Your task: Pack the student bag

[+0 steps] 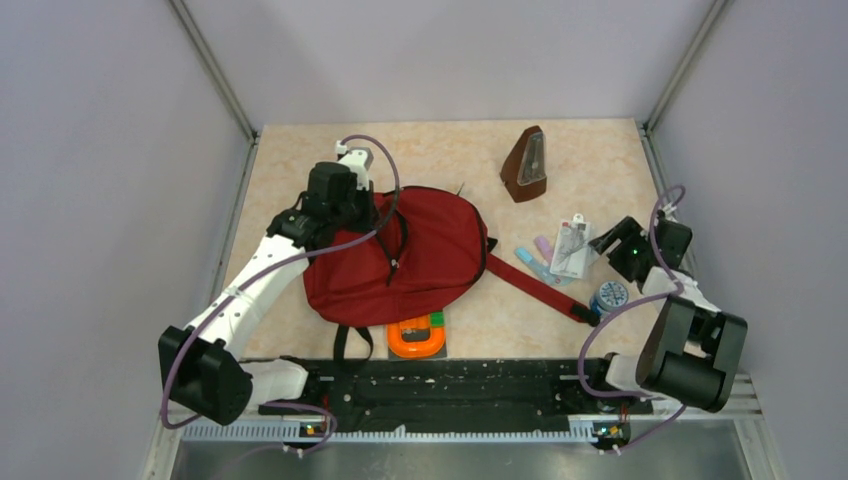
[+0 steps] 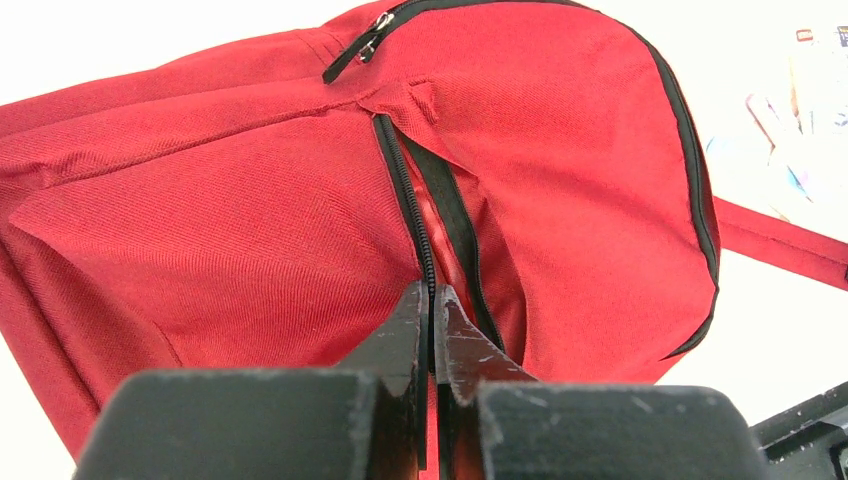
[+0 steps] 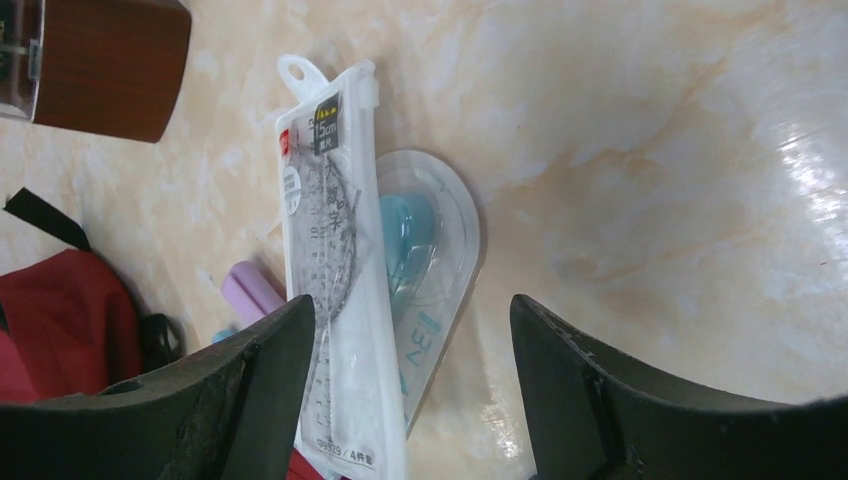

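Observation:
The red backpack (image 1: 420, 260) lies on the table with its front zip partly open; my left gripper is shut over it beside the black zip tape, and whether it pinches anything is unclear. My right gripper is part open above a clear zip pouch (image 3: 330, 260), its fingers either side of it but apparently above it. Beside the pouch lie a clear case with a light blue item (image 3: 410, 240) and a purple stick (image 3: 250, 290).
A brown wooden case (image 1: 520, 175) stands at the back. A blue round tin (image 1: 608, 297) sits below the right gripper. An orange object (image 1: 415, 345) lies at the front edge by the bag. The table's back left is clear.

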